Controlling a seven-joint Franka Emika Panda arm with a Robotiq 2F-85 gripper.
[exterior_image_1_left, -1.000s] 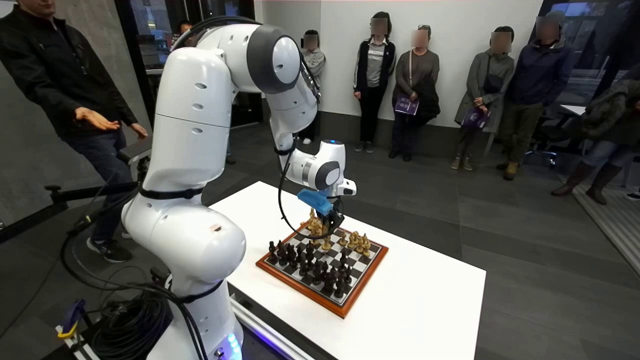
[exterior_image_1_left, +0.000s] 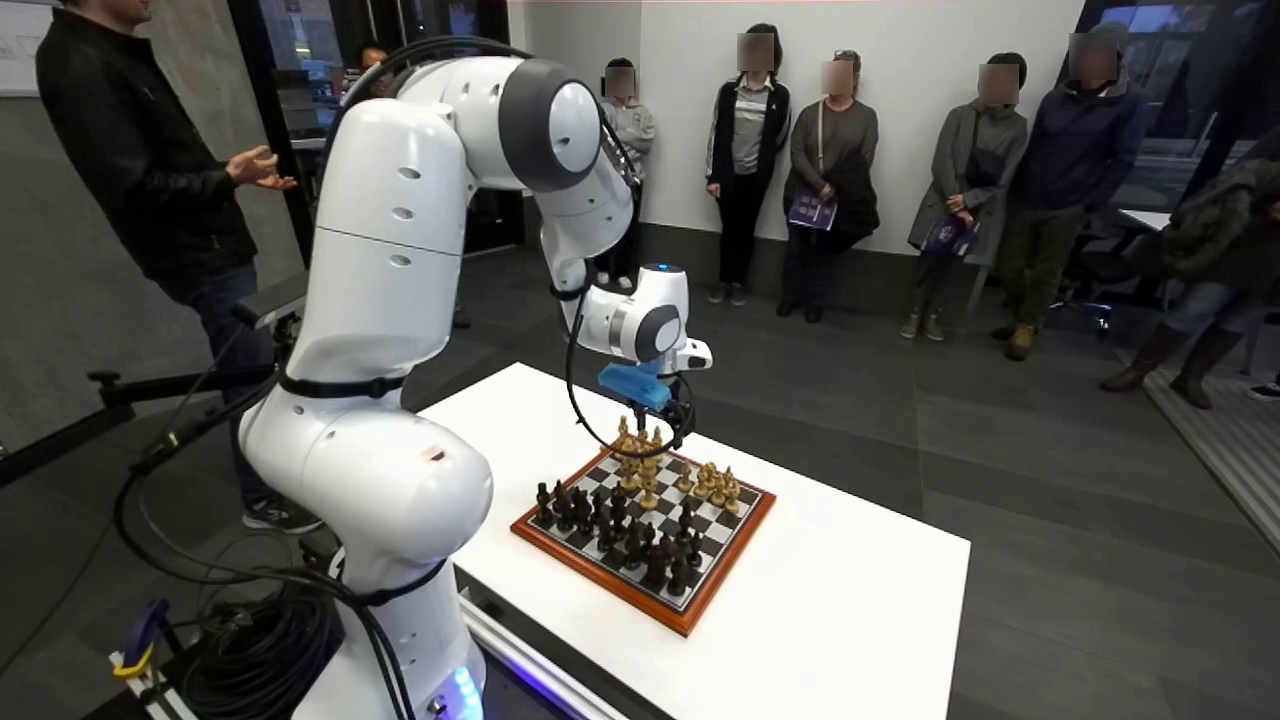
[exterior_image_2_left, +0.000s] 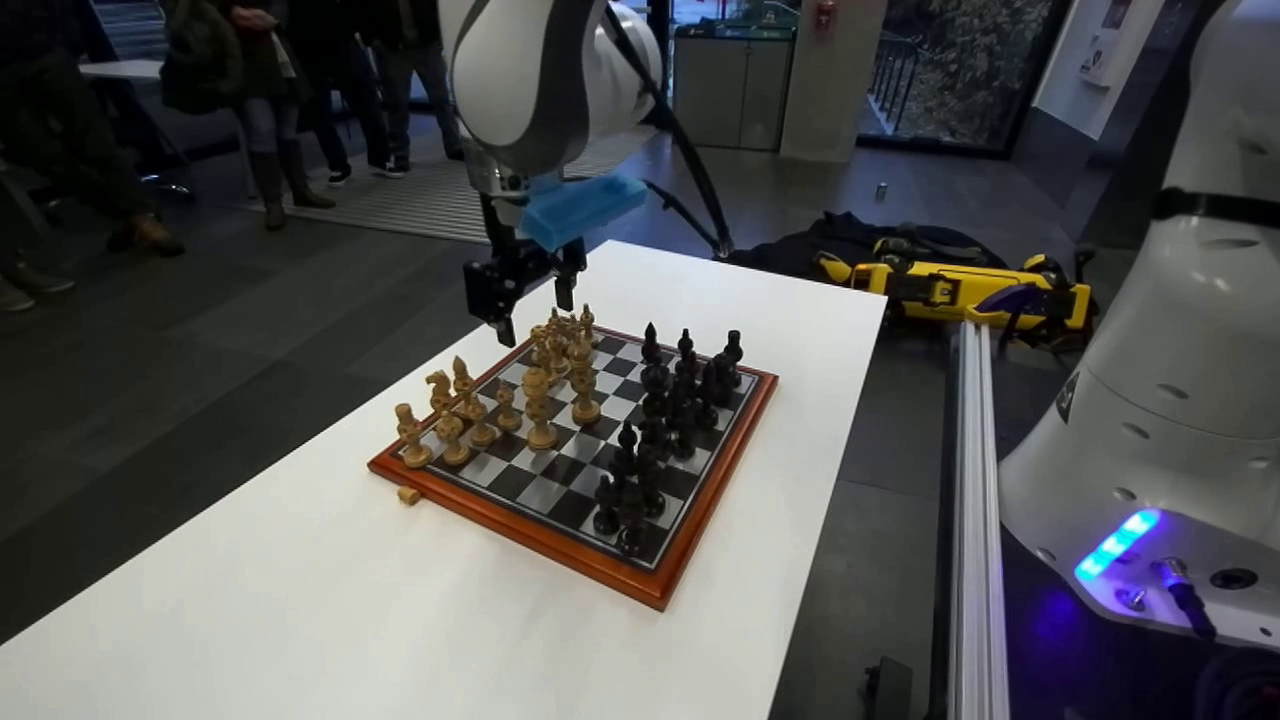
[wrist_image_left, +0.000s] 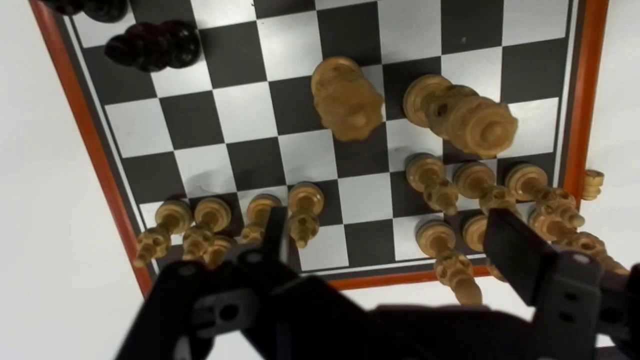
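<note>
My gripper (exterior_image_2_left: 535, 317) hangs above the light pieces' edge of the chessboard (wrist_image_left: 585, 120), its fingers apart. Between the fingers in the wrist view I see only board and pieces, nothing gripped. Two larger light pieces stand upright toward the board's middle: one carved piece (wrist_image_left: 354, 111) and a taller one (wrist_image_left: 489, 129). Smaller light pieces (wrist_image_left: 438, 186) crowd the near right in that view. A single light piece (wrist_image_left: 306, 210) stands by the left finger, with several more to its left. Dark pieces (exterior_image_2_left: 681, 396) fill the opposite side.
The white table (exterior_image_1_left: 840, 576) is mostly clear around the board. A small light piece (exterior_image_2_left: 409, 494) lies beside the board's wooden frame. People stand along the back wall, and a man in black (exterior_image_1_left: 144, 156) is behind the arm, left of the table.
The gripper has risen a little and moved back, uncovering more of the light pieces beneath it. The man at left has shifted and raised his hands.
</note>
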